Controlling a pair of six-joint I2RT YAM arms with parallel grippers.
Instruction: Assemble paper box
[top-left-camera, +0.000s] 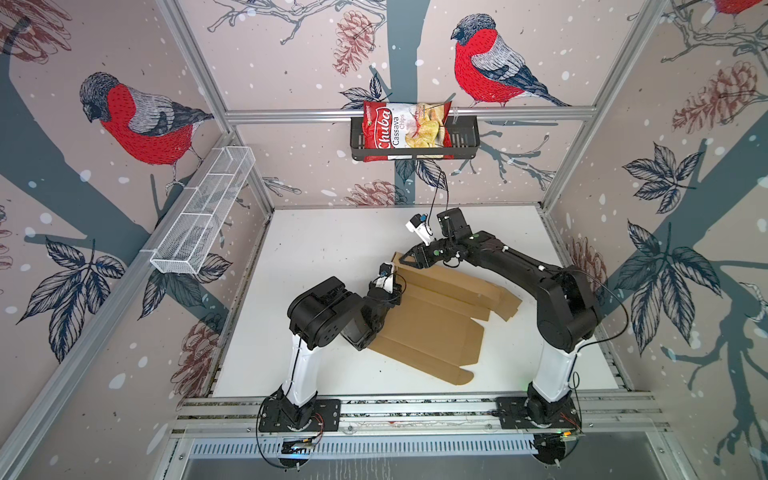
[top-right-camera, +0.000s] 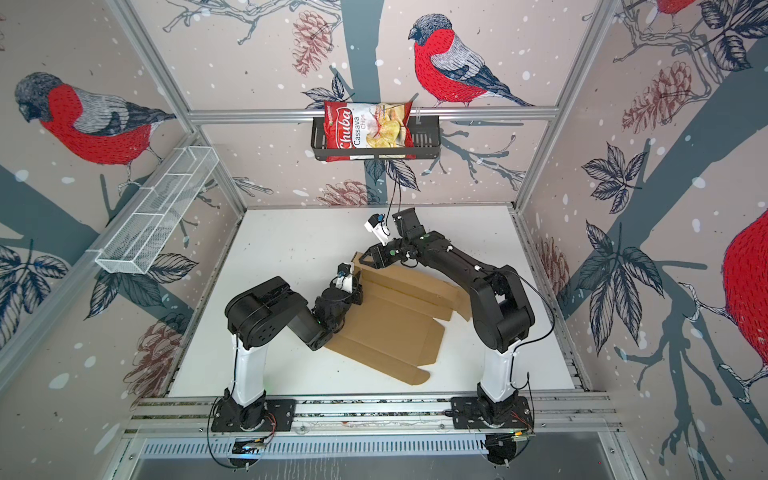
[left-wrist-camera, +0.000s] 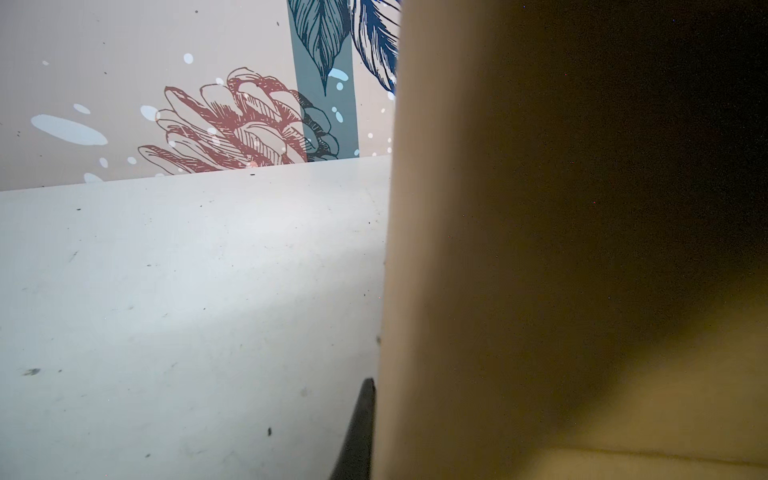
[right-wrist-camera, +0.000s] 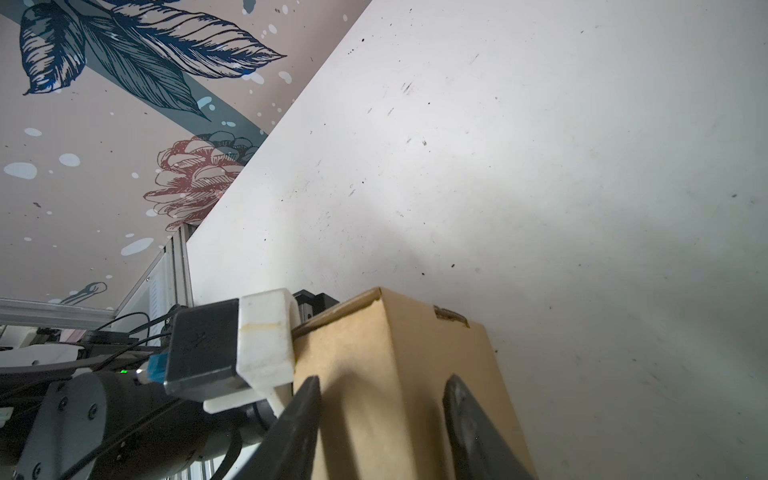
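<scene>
A brown cardboard box blank (top-left-camera: 436, 332) lies part folded on the white table, its long back panel (top-right-camera: 408, 284) standing up along the far side. At its far left corner, in the right wrist view, two cardboard faces (right-wrist-camera: 356, 400) meet in a long fold along the top of the back panel. My right gripper is part open, one finger on either side of that corner. Low at the box's left end is my left gripper (top-left-camera: 392, 292). In the left wrist view a cardboard panel (left-wrist-camera: 496, 240) hides most of it; one dark fingertip (left-wrist-camera: 364, 416) shows against the panel's edge.
Free table (top-left-camera: 320, 240) lies behind and to the left of the cardboard. A loose flap (top-left-camera: 504, 304) sticks out at the right end. A dark shelf (top-left-camera: 464, 144) with a chips bag and a white wire basket (top-left-camera: 204, 212) hang on the frame, clear of the table.
</scene>
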